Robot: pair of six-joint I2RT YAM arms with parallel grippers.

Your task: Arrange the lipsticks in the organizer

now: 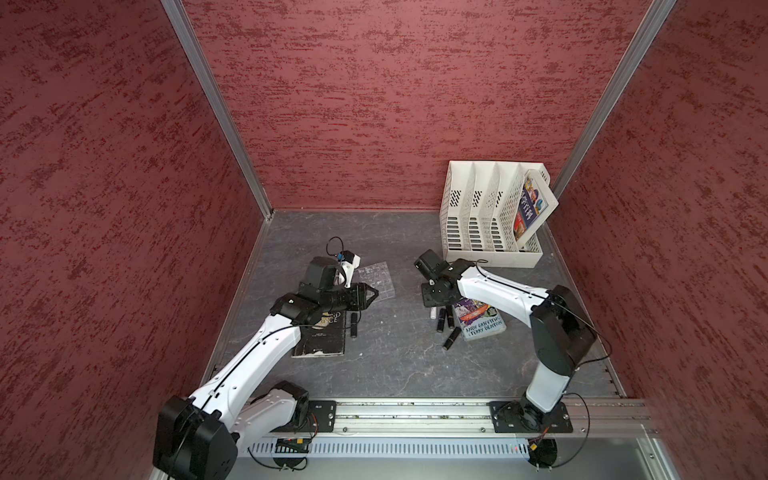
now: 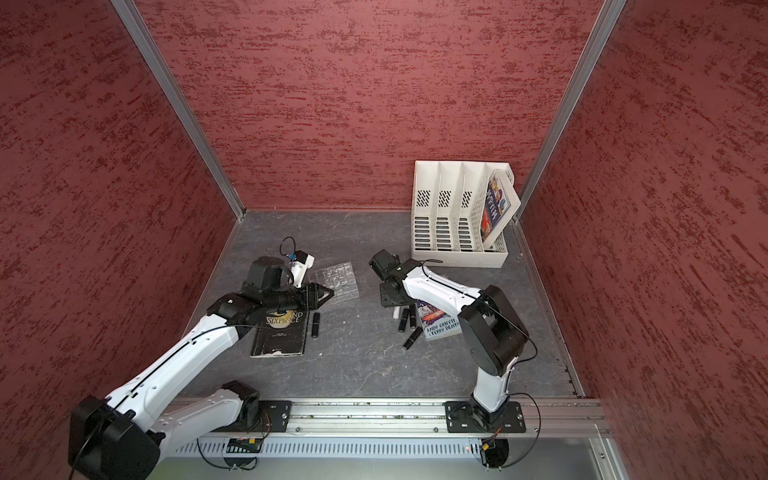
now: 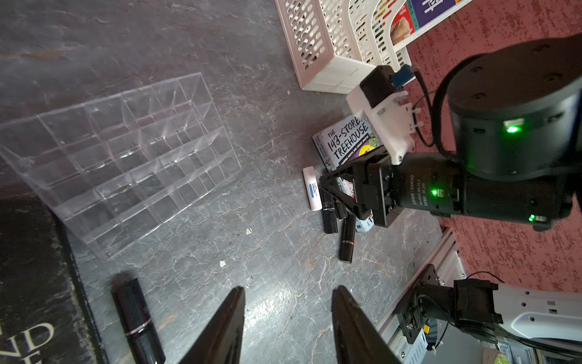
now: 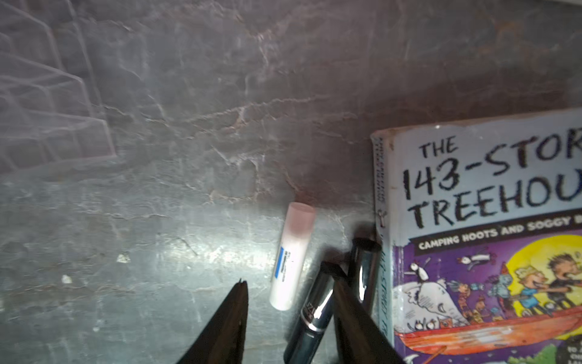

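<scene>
The clear organizer (image 3: 130, 160) lies left of centre, and its visible compartments look empty. My left gripper (image 1: 373, 296) stands open by the organizer's near side, nothing between its fingers. A lone black lipstick (image 3: 138, 321) rests between the organizer and the dark book. My right gripper points down, open, above the lipsticks on the right. Below its fingers lie a white tube (image 4: 292, 257) and a black lipstick (image 4: 315, 312); another black lipstick (image 4: 363, 267) lies against the book's spine. In the left wrist view, one more black lipstick (image 3: 347, 239) lies nearer the front.
The Treehouse book (image 4: 473, 182) borders the lipsticks on the right. A dark book (image 1: 320, 344) lies partly under the left arm. At the back right stands a white file rack (image 1: 492, 257) with a book in it. Bare tabletop (image 1: 392, 352) separates the two arms.
</scene>
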